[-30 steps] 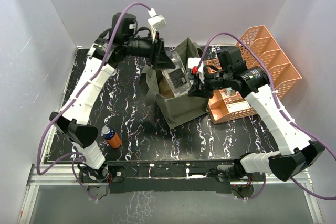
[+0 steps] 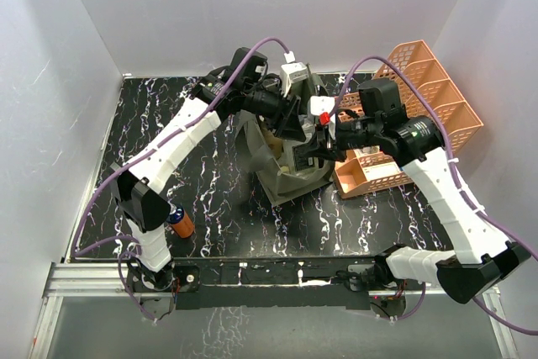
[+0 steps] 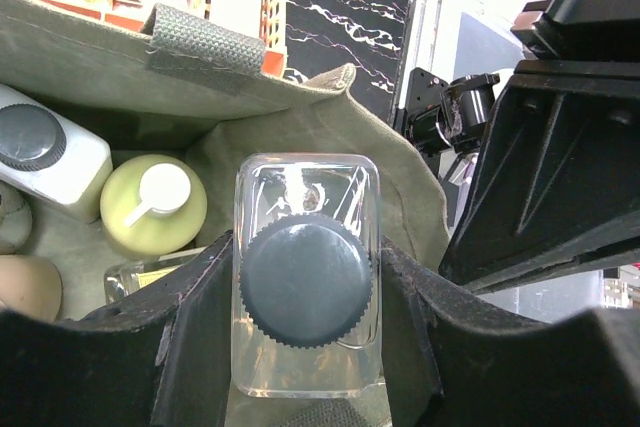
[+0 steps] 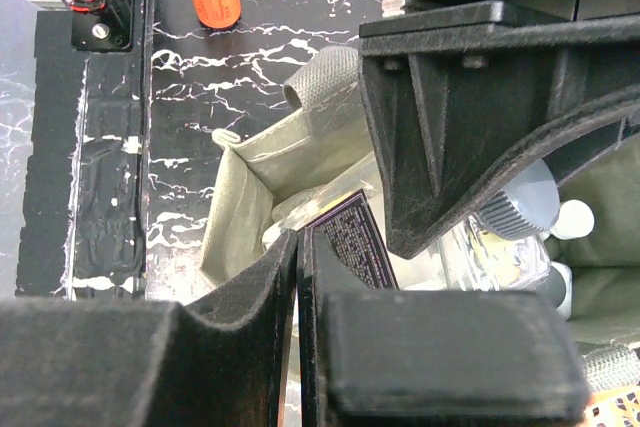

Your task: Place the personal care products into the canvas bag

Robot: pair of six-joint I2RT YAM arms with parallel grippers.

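My left gripper is shut on a clear bottle with a grey ribbed cap, held inside the olive canvas bag. In the left wrist view a white bottle, a green pump bottle and other containers lie in the bag around it. My right gripper is shut at the bag's mouth; in the top view it is close beside my left gripper. Its fingertips meet on the bag's rim, in front of the held clear bottle with a dark label, though the contact is partly hidden.
An orange bottle with a blue cap stands on the marble table at the front left. An orange slotted organiser is right of the bag. The table's left part is otherwise clear.
My left gripper has moved right and down into the bag with the clear bottle. My right gripper has shifted slightly right and forward, staying at the bag's mouth.
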